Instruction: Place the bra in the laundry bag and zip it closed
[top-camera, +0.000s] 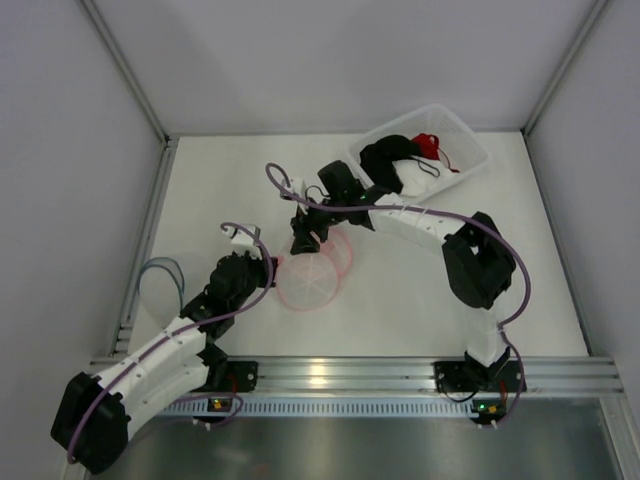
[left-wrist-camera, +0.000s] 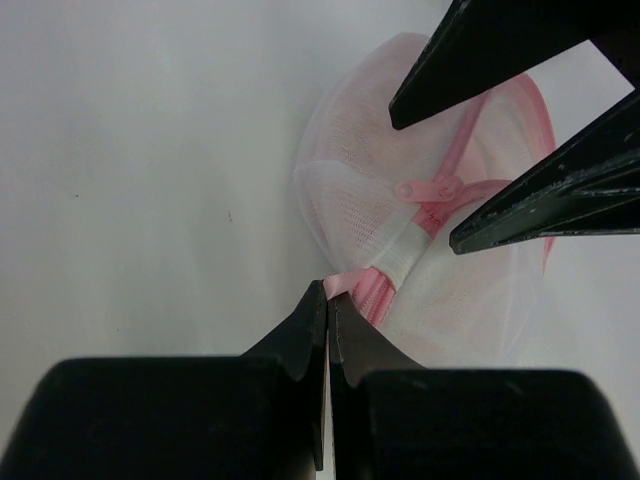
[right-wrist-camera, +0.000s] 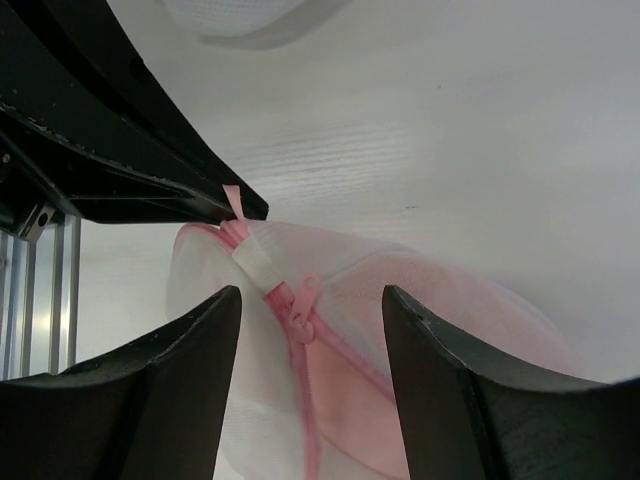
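The laundry bag (top-camera: 308, 283), white mesh with pink trim, lies mid-table. My left gripper is shut on a small pink tab (left-wrist-camera: 344, 281) at the end of the bag's zipper. Over the bag, my right gripper stands open. Between its spread fingers, in the right wrist view, shows the pink zipper pull (right-wrist-camera: 301, 318), a short way along the zipper from the tab; no contact with it is visible. The same pull (left-wrist-camera: 428, 190) appears beyond the left fingertips. I cannot make out a bra in the bag.
A white bin (top-camera: 468, 176) at the back right holds black, white and red cloth items. At the far left lies a rounded whitish piece (top-camera: 160, 290) with a dark-edged trim. Clear table extends on the right and at the back left.
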